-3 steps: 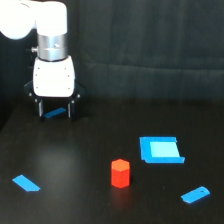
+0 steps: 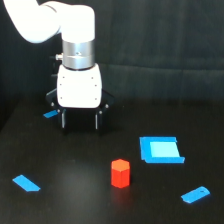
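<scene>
A red block [image 2: 120,173] rests on the dark table, a little right of the middle and toward the front. My gripper [image 2: 81,121], on a white arm [image 2: 79,88], hangs at the back left, pointing down. Its two dark fingers stand apart, and nothing shows between them. The block lies in front of the gripper and to its right, well clear of it. A pale square [image 2: 164,149] edged with blue tape lies at the right, behind the block.
Blue strips lie on the table at the front left [image 2: 26,183], the front right [image 2: 195,195] and the back left [image 2: 51,114]. A dark curtain [image 2: 160,60] closes off the back. Between the gripper and the block the table is bare.
The arm and gripper have moved to the right and a little lower in the picture. The red block, the square and the strips have stayed in place.
</scene>
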